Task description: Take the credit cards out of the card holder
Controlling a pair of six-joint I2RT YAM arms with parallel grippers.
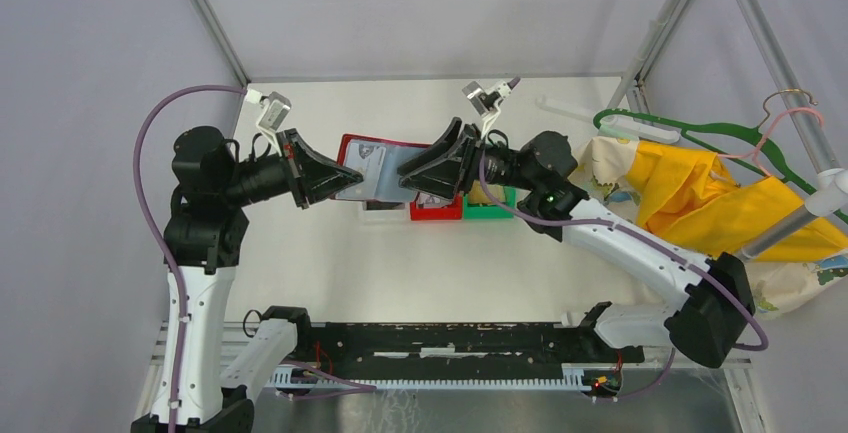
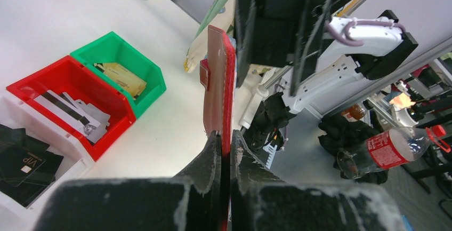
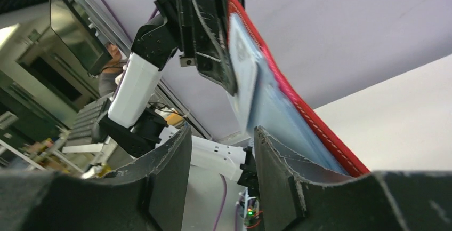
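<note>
The card holder [image 1: 373,168], red-edged with a light blue inner face and what looks like a card in its slot, is held up by my left gripper [image 1: 340,178], shut on its edge; in the left wrist view it stands edge-on [image 2: 218,81]. In the right wrist view its blue side [image 3: 277,108] is close and a little blurred. My right gripper [image 1: 420,175] is right at the holder's other side, fingers apart [image 3: 168,188]; I cannot tell that anything is between them.
Below are a white bin [image 2: 74,161], red bin [image 2: 53,73] and green bin [image 2: 85,49] holding cards. A rail with hangers [image 1: 730,131] and yellow cloth [image 1: 680,203] stands at the right. The table's front is clear.
</note>
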